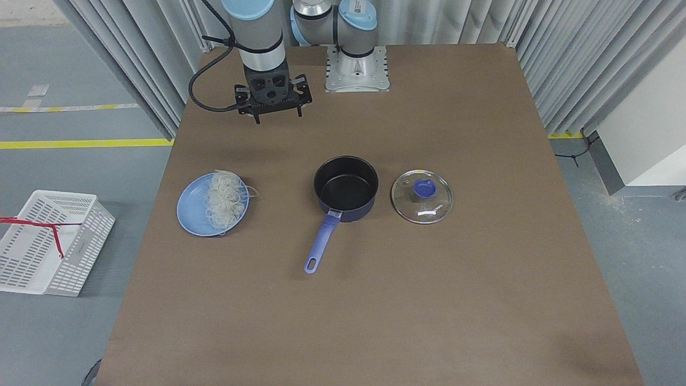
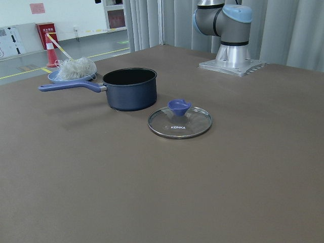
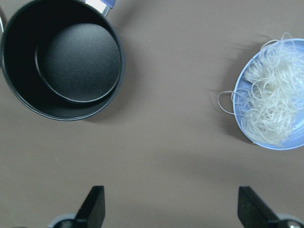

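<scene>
My gripper (image 1: 278, 119) hangs over the back of the table, behind a blue plate and a saucepan; in the wrist view its two fingers (image 3: 93, 209) stand wide apart with only table between them. The blue plate (image 1: 191, 206) holds a tangle of white noodles (image 1: 225, 200), some strands hanging over the rim. To its right stands an empty dark-blue saucepan (image 1: 345, 186), its handle (image 1: 323, 239) pointing toward the front. A glass lid (image 1: 422, 206) with a blue knob lies flat beside the pan on the right.
The brown table (image 1: 399, 302) is clear at the front, right and around the arm's white base (image 1: 357, 77). A white plastic basket (image 1: 77, 251) sits on the floor beyond the table's left edge.
</scene>
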